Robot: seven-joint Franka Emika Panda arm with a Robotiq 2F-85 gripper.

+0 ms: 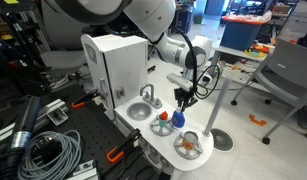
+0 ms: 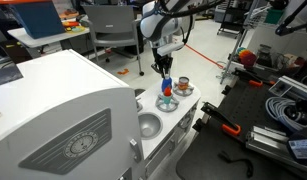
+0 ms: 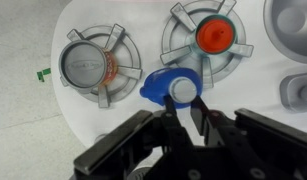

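Note:
A blue object with a pale round top sits at the tips of my gripper, which is shut on it. Seen in exterior view 1, the blue object is below the gripper, between the two burners; whether it touches the white counter cannot be told. A teal cup with something red inside stands on one burner, close to the blue object. On the other burner is a grey metal pot with an orange part at its side.
A sink with a faucet lies on the counter beyond the cup. A white cabinet rises at the left. The rounded end of the white counter holds the burner with the grey pot.

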